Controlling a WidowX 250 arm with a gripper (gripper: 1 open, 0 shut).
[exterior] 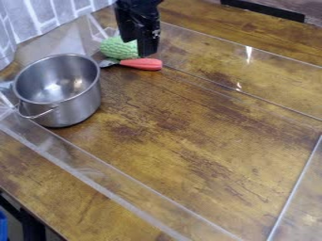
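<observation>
A steel pot (56, 89) sits at the left of the wooden table. Behind it lie a green textured soft object (117, 47) and a red-handled utensil (142, 64). My black gripper (146, 47) hangs at the top middle, over the back of the red handle and beside the green object; whether its fingers are open or shut is unclear.
The middle and right of the table (201, 141) are bare wood, with clear plastic sheeting or edging along the sides. A pale, rumpled backdrop stands at the upper left.
</observation>
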